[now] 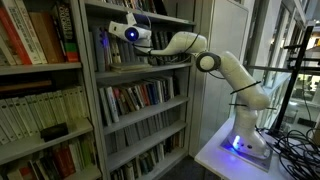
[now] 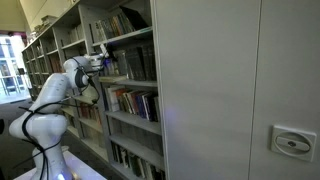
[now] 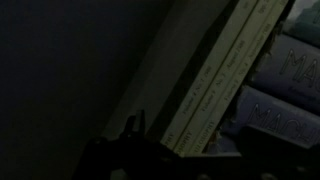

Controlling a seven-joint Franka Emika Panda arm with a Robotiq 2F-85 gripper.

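My gripper (image 1: 115, 29) is at the upper shelf of the tall grey bookcase (image 1: 97, 100), in front of the row of books there. In the wrist view its dark outline runs along the bottom edge, and the fingers are hard to make out. The fingers stand open, and no held object shows. Slanting cream book spines (image 3: 221, 82) fill the middle of that dim view. Right of them lie purple volumes (image 3: 290, 70) with large lettering. A dark gap and a plain dark surface are to their left.
Lower shelves hold more books (image 1: 140, 96). Another bookcase with many volumes (image 1: 42, 112) adjoins at left. The arm's base (image 1: 250, 145) stands on a white table (image 1: 215, 158), with loose black cables (image 1: 298, 155) beside it. A large pale panel (image 2: 210, 90) closes off the bookcase's right side.
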